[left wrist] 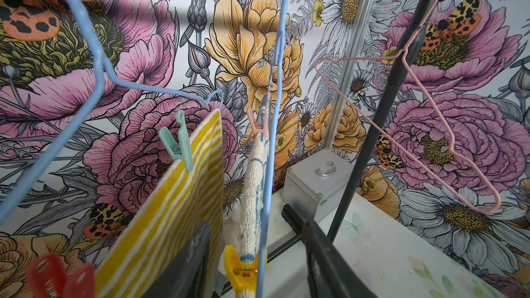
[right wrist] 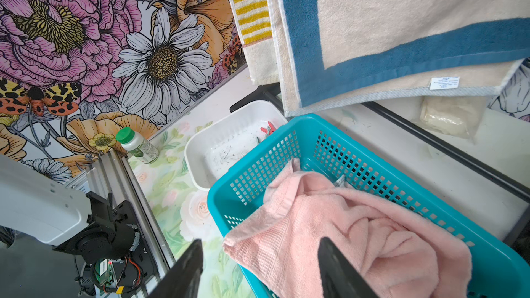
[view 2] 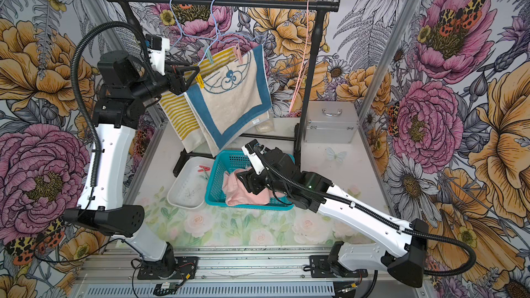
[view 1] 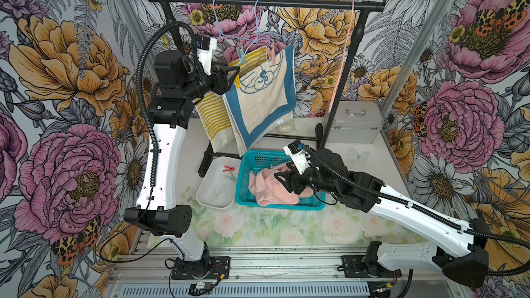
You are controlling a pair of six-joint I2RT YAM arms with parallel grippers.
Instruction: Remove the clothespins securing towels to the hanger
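A yellow clothespin [left wrist: 241, 267] grips the cream, blue-bordered towel [view 1: 265, 93] at its near end, against a blue hanger [left wrist: 277, 77]. My left gripper is part open, its fingers apart on either side of that clothespin, with no contact visible. Farther along the same towel is a pink clothespin [left wrist: 258, 121]. Beside it, a yellow-striped towel [left wrist: 165, 204] carries a green clothespin [left wrist: 179, 140] and, blurred at the lower left, a red clothespin [left wrist: 58, 276]. Over the basket, my right gripper stands open and empty.
Below the towels sit a teal basket [view 1: 265, 154] holding a pink towel [right wrist: 336, 220], and a white tray [view 1: 201, 196] with loose pins. A pink hanger [left wrist: 386, 132] hangs at the rack's [view 1: 309, 3] right. A metal case [view 1: 356, 121] stands back right.
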